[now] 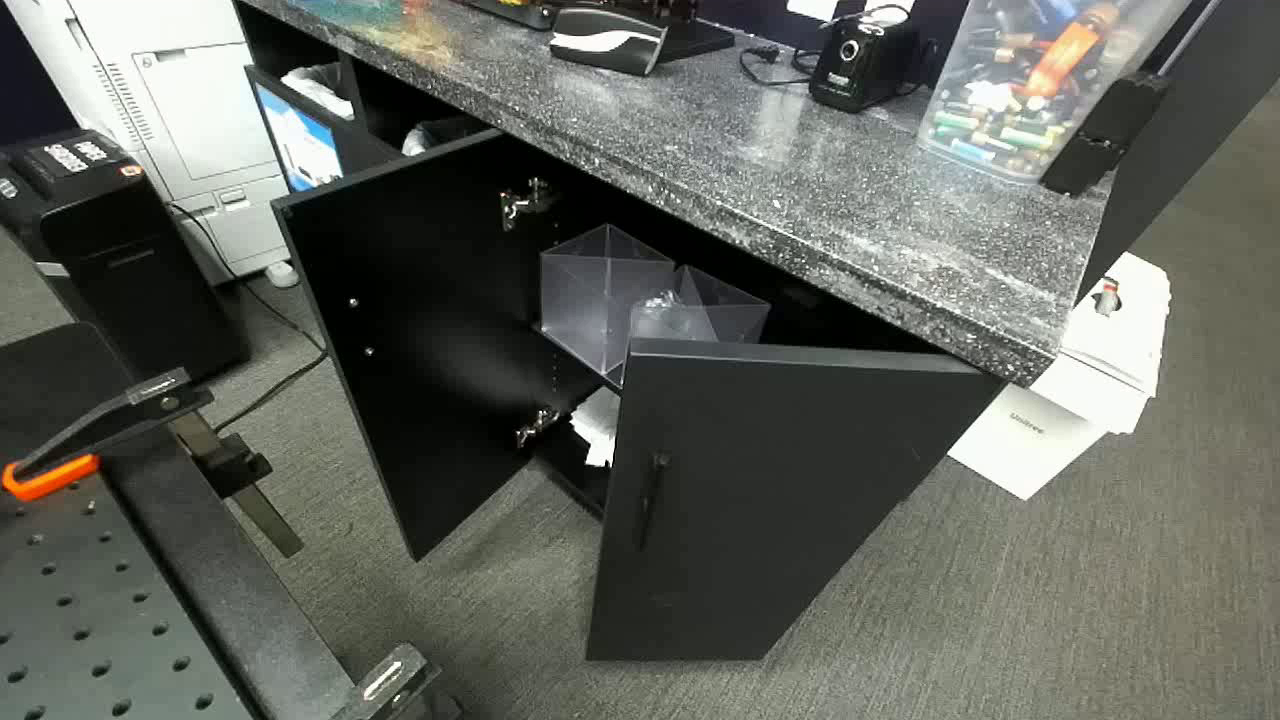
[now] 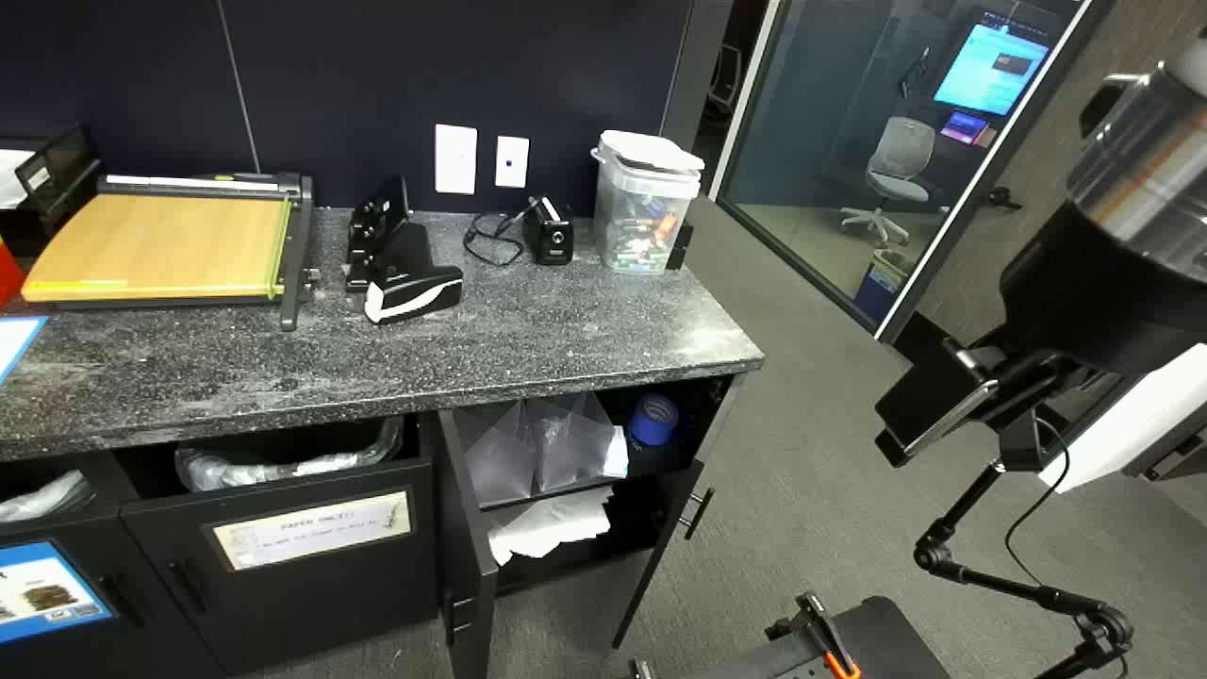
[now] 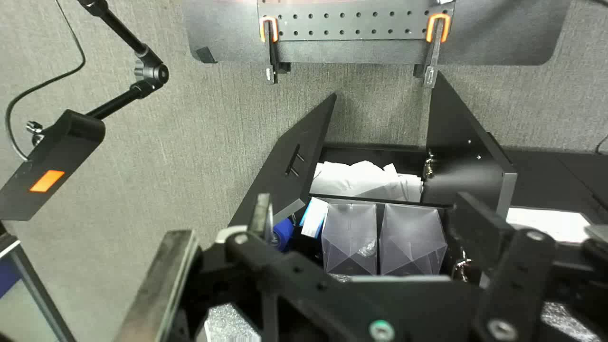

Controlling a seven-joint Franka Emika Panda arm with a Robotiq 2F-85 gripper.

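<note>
In the wrist view my gripper is open, its fingers wide apart with nothing held between them. Beyond it is a low black cabinet with both doors swung outward. One door (image 1: 780, 504) carries a dark bar handle (image 1: 651, 498); the other door (image 1: 420, 348) shows its inner face and hinges. Two clear plastic bins (image 3: 350, 236) stand side by side on the cabinet shelf. White paper or cloth (image 3: 365, 179) lies in the lower compartment. Beside the bins are a blue round object (image 2: 653, 419) and a small white-and-blue box (image 3: 315, 216). Exterior view 2 clearly shows the gripper.
Above the cabinet runs a speckled grey countertop (image 2: 543, 339), bearing a paper cutter (image 2: 164, 243), a stapler (image 2: 413, 292) and a battery tub (image 2: 645, 215). A jointed camera stand (image 3: 151, 71) rises to one side. The perforated work table (image 3: 353, 23) faces the doors across open carpet.
</note>
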